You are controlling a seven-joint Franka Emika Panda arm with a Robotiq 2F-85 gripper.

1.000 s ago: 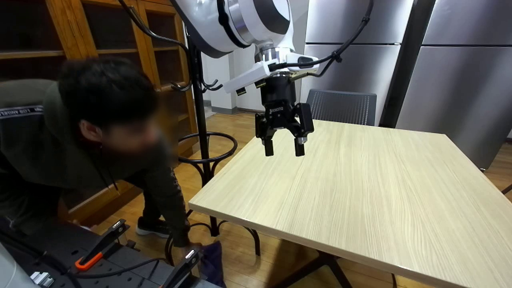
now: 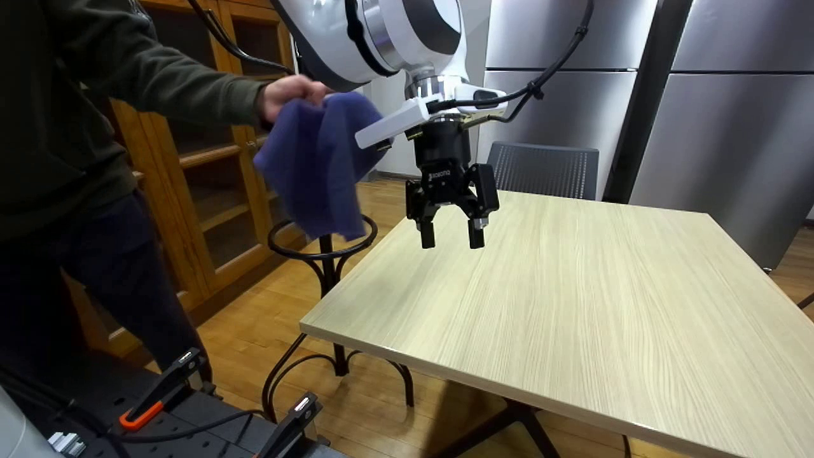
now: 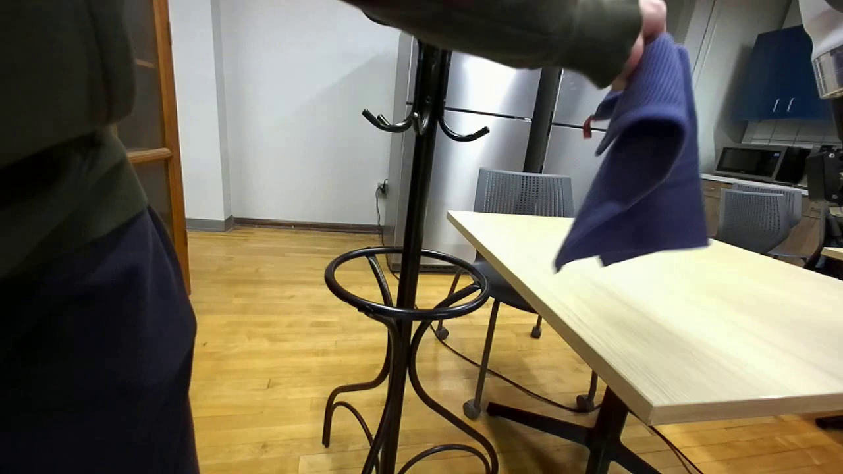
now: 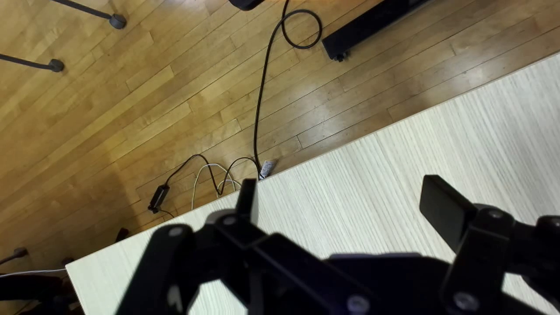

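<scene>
A person's hand (image 2: 294, 97) holds up a blue-purple cloth (image 2: 314, 164), which hangs in the air left of my gripper (image 2: 452, 235). In the second exterior view the same cloth (image 3: 652, 166) hangs from the hand in front of the table. My gripper is open above the near left part of the table, its fingers pointing down and nothing between them. The wrist view shows the two black fingertips (image 4: 443, 210) wide apart over the bare tabletop (image 4: 336, 210). The cloth is outside the wrist view.
A black coat stand (image 3: 419, 197) rises from the floor by the table's left side. One chair (image 2: 545, 169) is at the table's far edge. The person stands at the left, arm reaching close to my arm. The visible tabletop is empty.
The person was bent low with the cloth near the floor; now they stand and hold it raised beside my arm. My arm and gripper look unmoved.
</scene>
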